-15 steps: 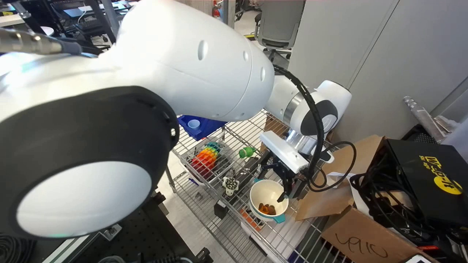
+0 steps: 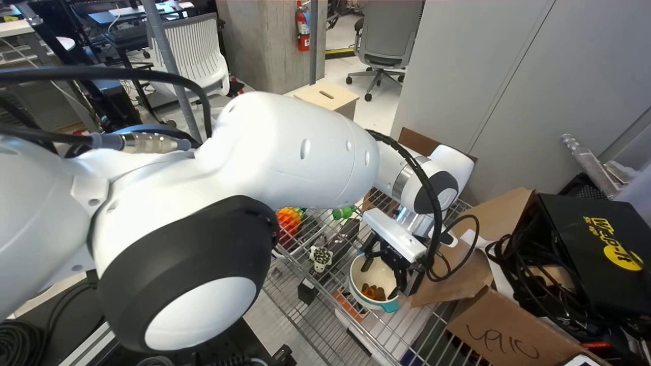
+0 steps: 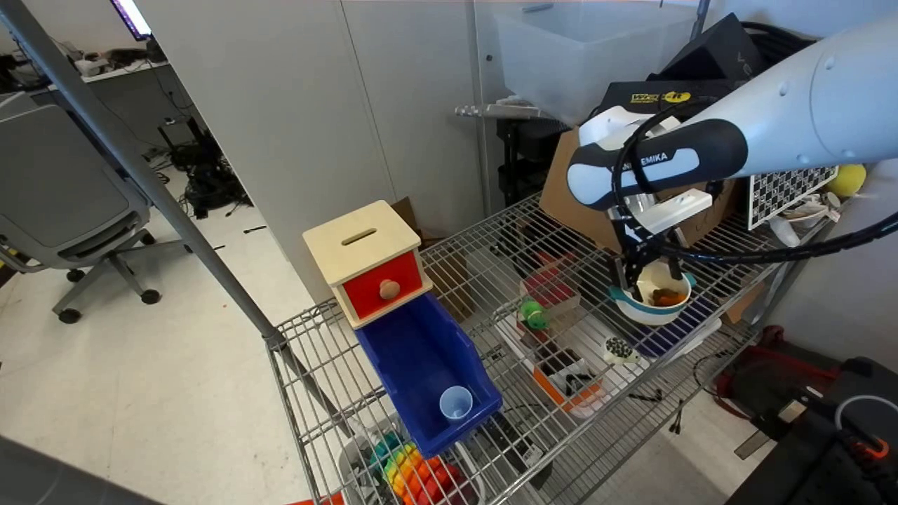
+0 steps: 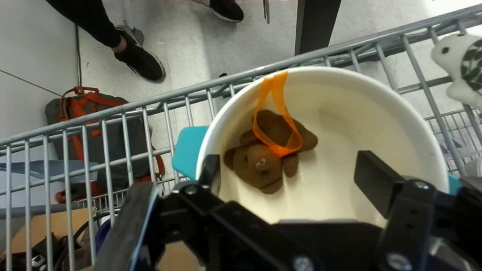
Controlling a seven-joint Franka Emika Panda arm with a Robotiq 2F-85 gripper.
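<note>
A small brown teddy bear (image 4: 260, 167) with an orange ribbon (image 4: 292, 142) lies on its side inside a cream pot (image 4: 334, 180) with teal handles (image 4: 189, 151), near one side of the wall. In the wrist view my gripper is open over the pot, its fingers spread wide to either side with nothing between them touching the bear. From the side, the gripper (image 3: 648, 276) reaches down at the rim of the pot (image 3: 652, 311), which rests on the wire shelf. Whether either fingertip touches the pot's wall, I cannot tell.
A blue bin (image 3: 421, 362) holding a light-blue cup (image 3: 455, 403) sits on the wire shelf, beside a wooden box (image 3: 366, 252) with a red drawer. A spotted white toy (image 2: 320, 257) lies near the pot. Cardboard (image 2: 451, 268) stands close behind the gripper.
My arm has come down, bringing the open gripper from above the pot to its opening. The pot and bear appear to be in the same place.
</note>
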